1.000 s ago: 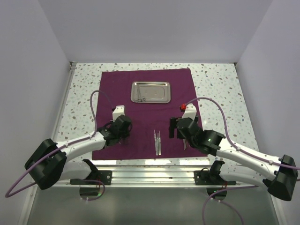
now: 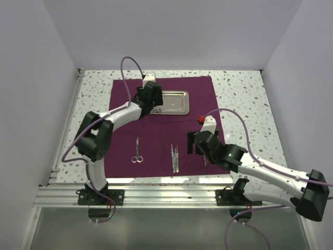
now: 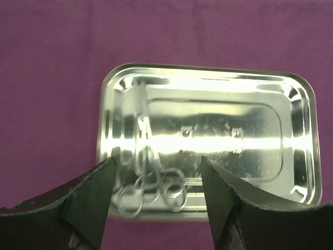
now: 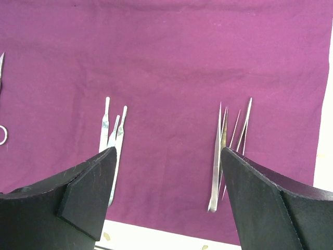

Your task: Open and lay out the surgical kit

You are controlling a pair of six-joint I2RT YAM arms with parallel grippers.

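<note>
A steel tray point(image 3: 244, 114) on the purple cloth point(image 2: 125, 130) holds blurred ring-handled instruments point(image 3: 148, 166) at its left side. My left gripper is open above it. Scissors point(image 2: 137, 151) lie at the cloth's lower left, scalpel handles point(image 4: 118, 146) in the lower middle, and several tweezers point(image 4: 215, 172) to their right. My right gripper hangs open over the cloth between these two groups, nothing between its fingers.
A small red part of the right arm sits behind its gripper. The cloth lies on a speckled white table point(image 2: 244, 99) with bare margins on both sides.
My left arm has swung up and away from the scissors at the lower left to over the tray, uncovering them. The right arm looks unmoved.
</note>
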